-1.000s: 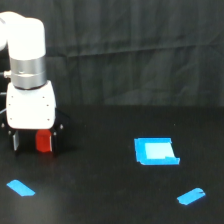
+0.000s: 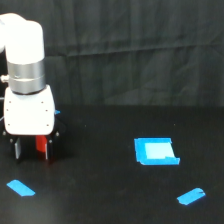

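Observation:
At the left of the camera view my gripper (image 2: 32, 153) points down close to the dark table. Its two fingers stand wide apart, one on each side. A small red block (image 2: 41, 144) shows just under the gripper's white body, near the right-hand finger. The body hides the upper part of the block. Whether the finger touches the block, I cannot tell. A white square (image 2: 158, 151) framed in blue tape (image 2: 140, 143) lies on the table to the right, well away from the gripper.
One strip of blue tape (image 2: 20, 188) lies in front of the gripper, and another strip (image 2: 191, 196) at the front right. A dark curtain (image 2: 130, 50) hangs behind. The table between gripper and square is clear.
My gripper has come down slightly, with its body covering more of the red block. The white square and the front tape strips have stayed put.

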